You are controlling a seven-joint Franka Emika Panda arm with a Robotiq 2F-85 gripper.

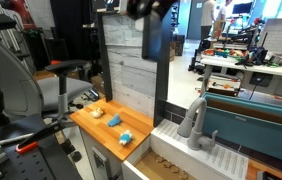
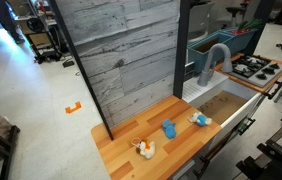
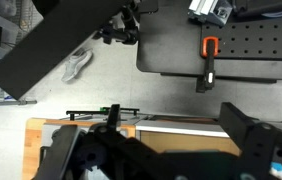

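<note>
My gripper is open in the wrist view, its dark fingers spread to the left and right with nothing visible between them. Below it lie floor and the edge of the wooden counter. The same counter point(image 1: 131, 122) carries a blue item point(image 1: 114, 120), a blue-and-white item point(image 1: 125, 137) and a small pale item point(image 1: 96, 112). Exterior view 2 shows the blue item point(image 2: 169, 128), the blue-and-white item point(image 2: 200, 118) and a white-and-orange item point(image 2: 144, 148) lying apart. A dark, blurred arm part point(image 1: 153, 20) crosses the top of exterior view 1.
A white sink point(image 1: 219, 160) with a grey faucet point(image 1: 191, 118) adjoins the counter. Behind the counter rises a grey plank wall point(image 2: 131, 60). A stove point(image 2: 259, 69) stands beyond the sink. An orange-handled tool point(image 3: 210, 60) lies on the dark mount in the wrist view.
</note>
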